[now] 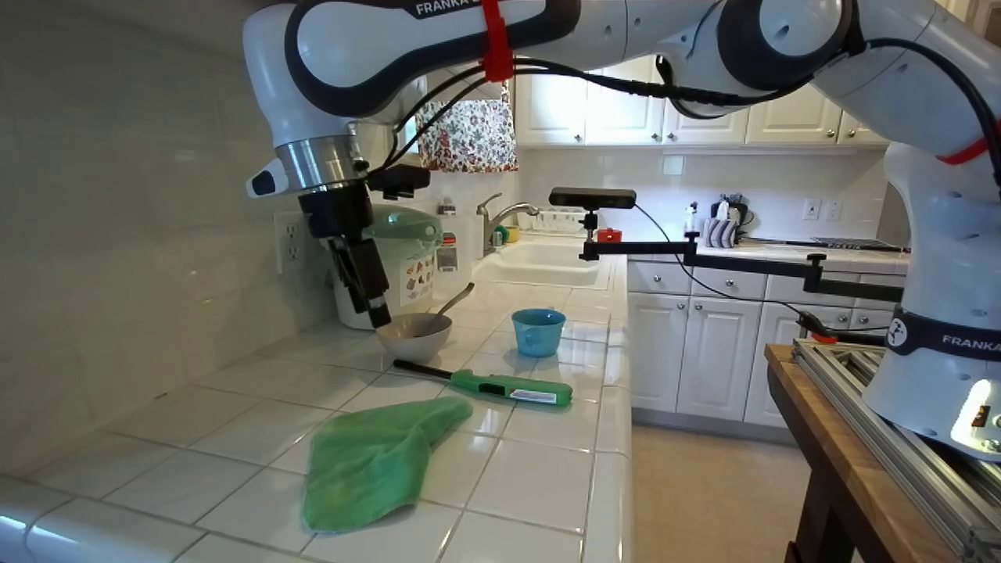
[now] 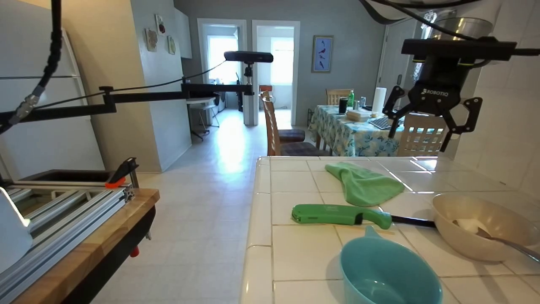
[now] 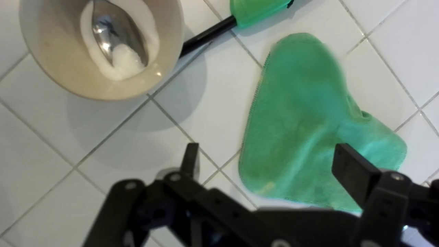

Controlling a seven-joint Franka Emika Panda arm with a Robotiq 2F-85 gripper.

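Note:
High over the tiled counter, my gripper (image 2: 419, 142) stands open, its fingers wide apart with nothing between them. A green cloth (image 3: 304, 123) lies loosely folded on the tiles, partly behind the right finger in the wrist view. The beige bowl (image 3: 53, 53) holds something white and a metal spoon (image 3: 117, 31). Beside the bowl lies a green lighter (image 2: 329, 213), its black tip reaching the bowl's side in view. The blue cup (image 1: 539, 333) stands upright near the counter's edge, apart from the other things.
A white bin with a green lid (image 1: 403, 230) stands by the wall behind the bowl. Farther back is the sink (image 1: 544, 263). Bare counter tiles (image 1: 225, 422) lie between the cloth and the left wall. The counter's edge drops to the floor.

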